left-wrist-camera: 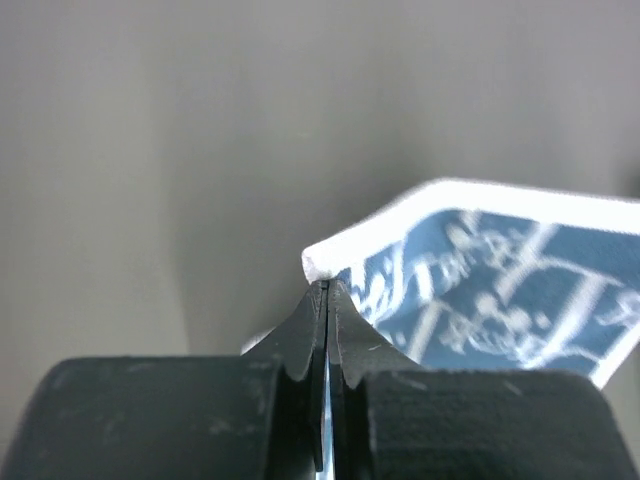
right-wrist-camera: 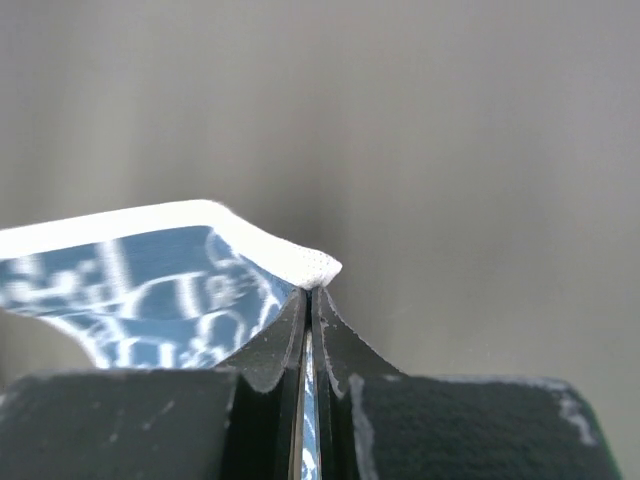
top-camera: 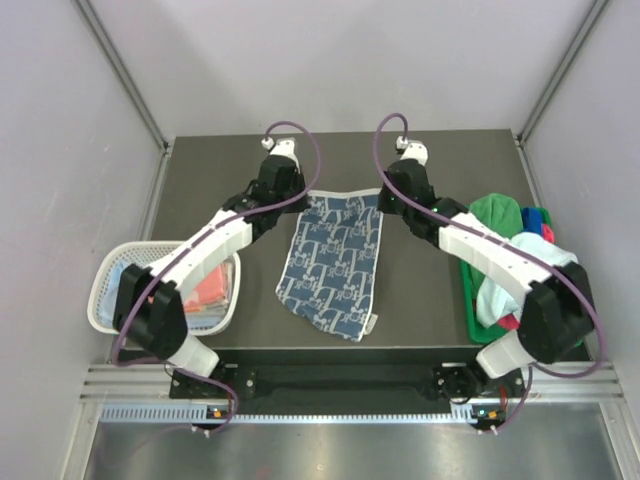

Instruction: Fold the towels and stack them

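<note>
A dark blue patterned towel (top-camera: 330, 260) with white edges lies in the middle of the table, its top edge between the two grippers. My left gripper is shut on the towel's upper left corner (left-wrist-camera: 335, 255). My right gripper is shut on its upper right corner (right-wrist-camera: 305, 262). In both wrist views the towel's edge runs away from the fingertips, partly hidden below them.
A white basket (top-camera: 103, 296) with pink and light blue towels stands at the left. A green bin (top-camera: 478, 326) with green, white, blue and red cloths stands at the right, partly behind the right arm. The table (top-camera: 210, 165) is clear at the back.
</note>
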